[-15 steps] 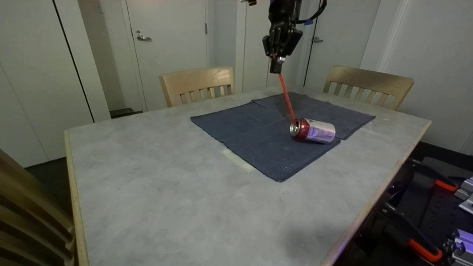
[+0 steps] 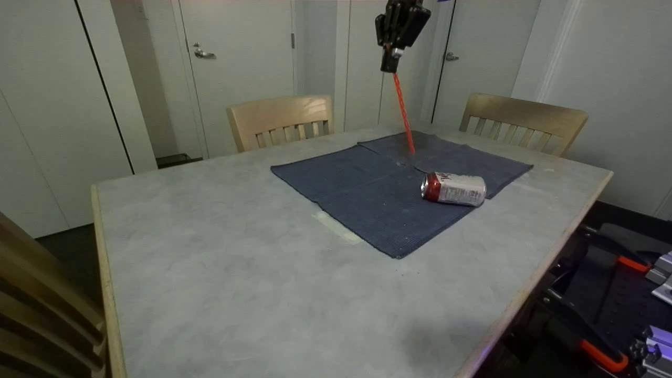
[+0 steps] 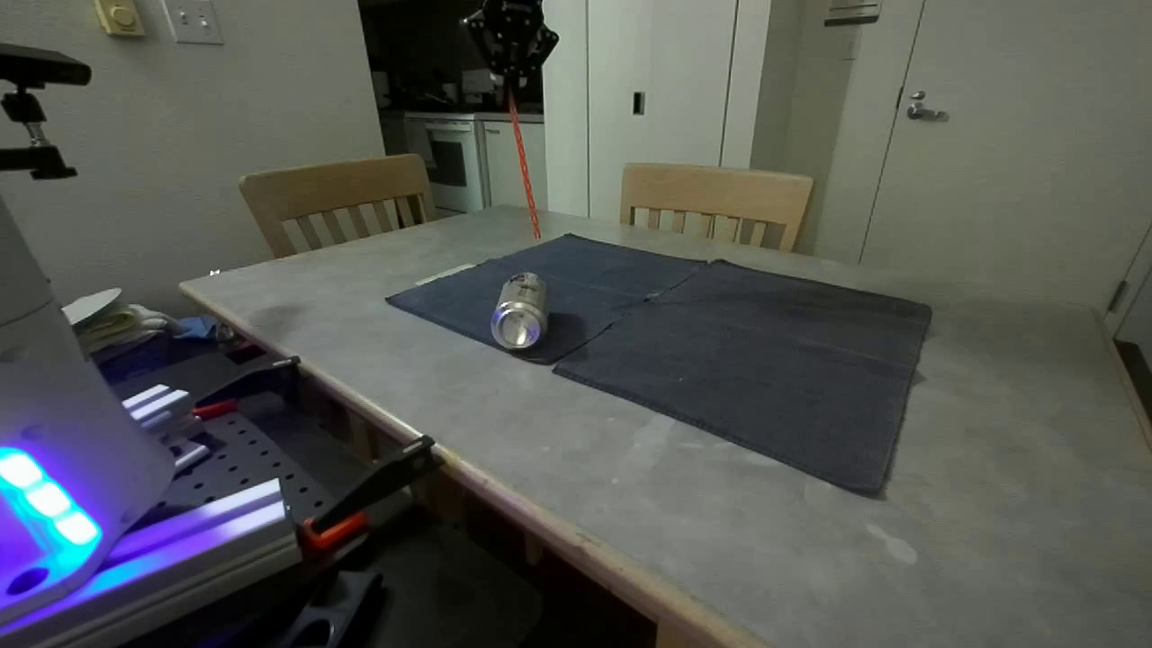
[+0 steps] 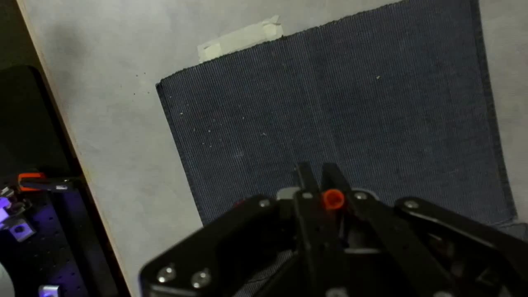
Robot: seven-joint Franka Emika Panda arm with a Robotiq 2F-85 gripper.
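In exterior view 1 my gripper (image 2: 390, 66) is high above the table, shut on the upper end of a red straw (image 2: 403, 113). The straw hangs down with a slight tilt, its lower tip apart from the can. A red and silver can (image 2: 461, 189) lies on its side at the edge of the dark blue mats (image 2: 359, 182). From exterior view 2 the same can (image 3: 524, 308) shows its round end. Looking down, the wrist view has the straw's open end (image 4: 333, 199) between the fingers; the can is mostly hidden behind the gripper.
Wooden chairs (image 2: 283, 119) stand along the table's far side. Bare grey tabletop (image 2: 239, 271) is free in front of the mats. Clamps with orange parts (image 3: 335, 531) grip the edge at the robot's side.
My gripper has risen with the straw. The straw's lower end, earlier at the can's mouth, is now clear of it. The can has shifted slightly to the right in exterior view 1.
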